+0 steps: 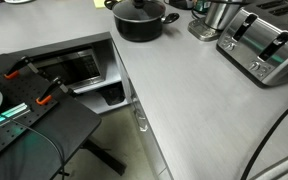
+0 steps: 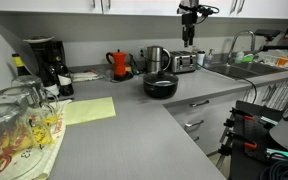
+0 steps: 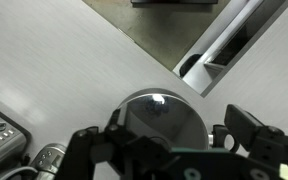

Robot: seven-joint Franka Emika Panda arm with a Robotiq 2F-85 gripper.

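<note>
A black lidded pot (image 1: 141, 17) stands upright on the grey counter near its inner corner; in the other exterior view the same pot (image 2: 160, 85) sits in front of the coffee gear. From above, its glass lid (image 3: 162, 118) shows below the middle of the wrist view. My gripper is open, its dark fingers spread apart over the lid with nothing held between them. The dark end of the arm (image 2: 197, 12) hangs high before the upper cabinets. Fingers and wrist hide the pot's lower part in the wrist view.
A steel toaster (image 1: 266, 40) stands right of the pot, with bare counter (image 1: 184, 90) in front. A red moka pot (image 2: 119, 66) and steel kettle (image 2: 158, 58) are behind it. Upside-down glasses (image 2: 6, 135) fill a patterned tea towel at left. A yellow sheet (image 2: 85, 109) lies flat.
</note>
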